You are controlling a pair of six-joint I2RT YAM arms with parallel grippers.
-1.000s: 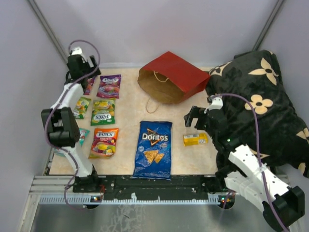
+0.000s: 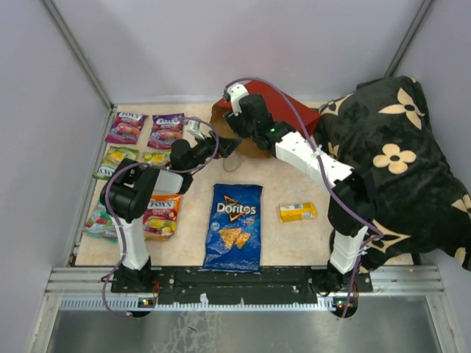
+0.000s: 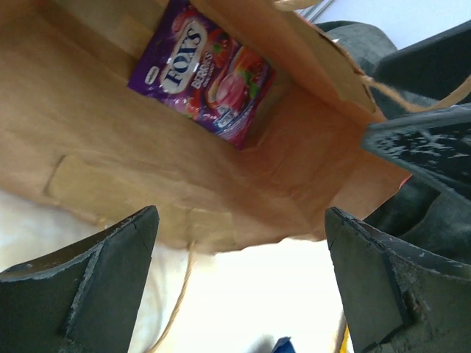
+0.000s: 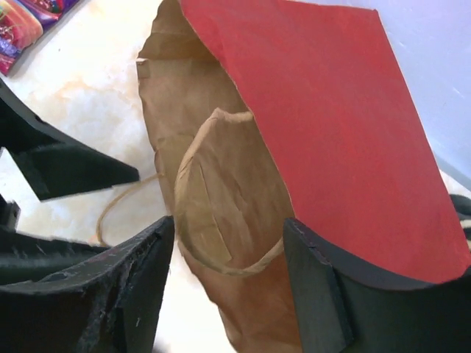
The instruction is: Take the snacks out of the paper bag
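Observation:
The red paper bag [image 2: 283, 103] lies on its side at the back, its brown mouth toward the left front. Inside it the left wrist view shows a purple Fox's Berries packet [image 3: 206, 73]. My left gripper is open at the mouth, nothing between its fingers. At the upper side of the mouth is my right gripper, its fingers apart. A twisted handle [image 4: 193, 158] loops across the gap between them, not visibly clamped. The left gripper's dark fingers [image 4: 81, 169] reach in beside the right one.
Several Fox's packets [image 2: 126, 128] lie at the left, partly under the left arm. A blue Doritos bag [image 2: 232, 228] lies front middle, with a yellow packet [image 2: 297, 212] to its right. A dark flowered cushion [image 2: 397, 176] fills the right side.
My left gripper has swung from the far-left packets right to the bag's mouth. My right gripper has moved from near the yellow packet up and left to the bag's upper edge.

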